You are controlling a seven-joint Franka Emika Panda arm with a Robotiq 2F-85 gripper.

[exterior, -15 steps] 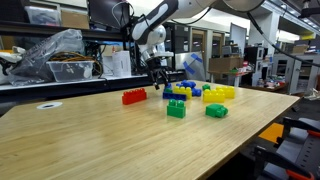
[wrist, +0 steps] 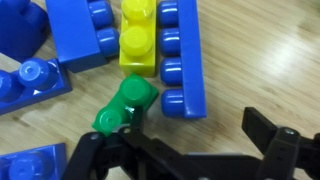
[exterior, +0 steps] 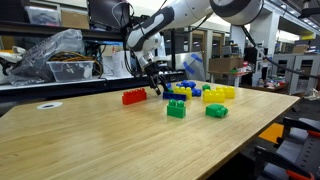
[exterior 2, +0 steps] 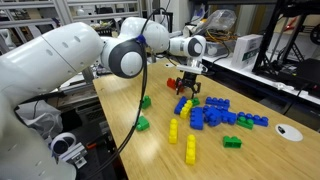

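My gripper is open above the tabletop, its two dark fingers wide apart with nothing held. In the wrist view, the near end of a long blue brick (wrist: 190, 62) lies between and just ahead of the fingertips. A small green brick (wrist: 128, 104) is close by the left finger, partly covered by it. Against the long blue brick's left side is a yellow brick (wrist: 138, 35). From the first exterior view, the gripper (exterior: 158, 88) hangs between a red brick (exterior: 134, 97) and the blue and yellow cluster.
More blue bricks (exterior 2: 210, 118) and yellow bricks (exterior 2: 190, 150) spread across the table. Single green bricks (exterior: 176, 109) (exterior: 217, 111) lie nearer the first camera. Bare wood (exterior: 60, 130) covers the table's left side.
The arm has come lower and slightly left in the first exterior view, bringing the gripper nearer the table beside the red brick. The bricks have stayed in place.
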